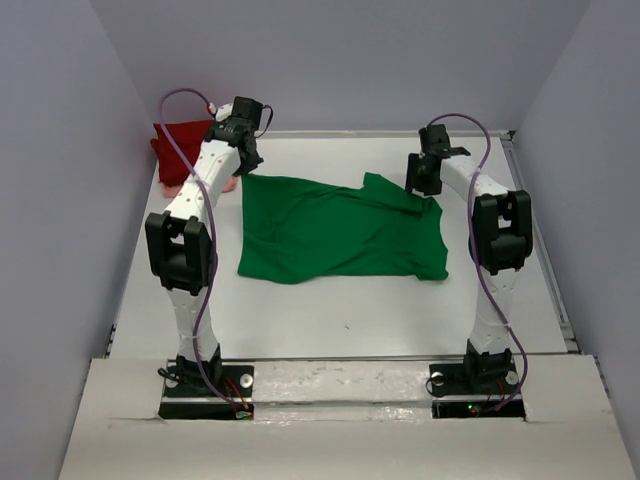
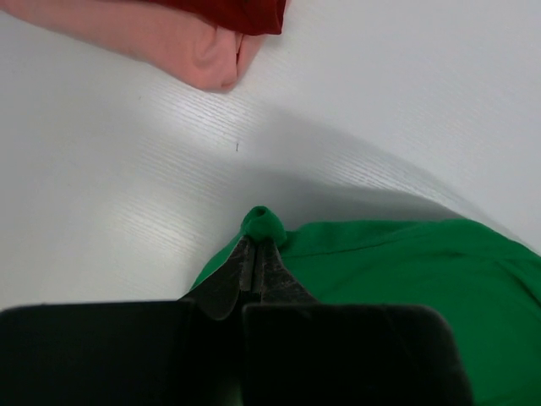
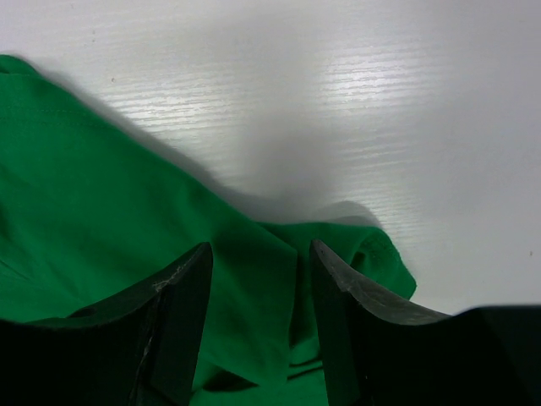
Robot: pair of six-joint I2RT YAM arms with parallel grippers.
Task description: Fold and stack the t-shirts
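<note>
A green t-shirt (image 1: 335, 235) lies spread across the middle of the table. My left gripper is shut on the shirt's far left corner, and a small tuft of green cloth (image 2: 263, 223) pokes out past its fingertips. Over the far right corner, my right gripper stands open, with part of the green cloth showing between and below its fingers. That corner is bunched, with a folded-over flap (image 3: 385, 258) to the right. Whether the right fingers touch the cloth, I cannot tell.
At the back left, a folded red shirt (image 1: 183, 150) rests on a pink one (image 2: 182, 46), close beside the left arm. Bare white table (image 1: 300, 320) shows in front of the green shirt and along the back.
</note>
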